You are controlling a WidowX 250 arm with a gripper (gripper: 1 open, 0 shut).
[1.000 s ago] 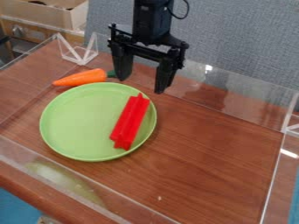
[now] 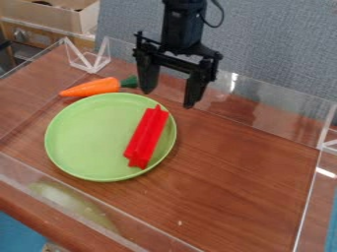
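My black gripper [image 2: 171,84] hangs open above the back of the wooden table, just behind a green plate [image 2: 89,138], with nothing between its fingers. A red bar-shaped object [image 2: 148,136] lies on the right part of the plate. An orange carrot [image 2: 93,88] with a green top lies on the table behind the plate, to the left of the gripper.
A clear low barrier [image 2: 270,102] borders the table, with a clear triangular bracket [image 2: 87,57] at the back left. A cardboard box [image 2: 46,15] stands beyond. The right half of the table is clear.
My gripper has shifted slightly to the right over the last second. The plate, red object and carrot stay where they were.
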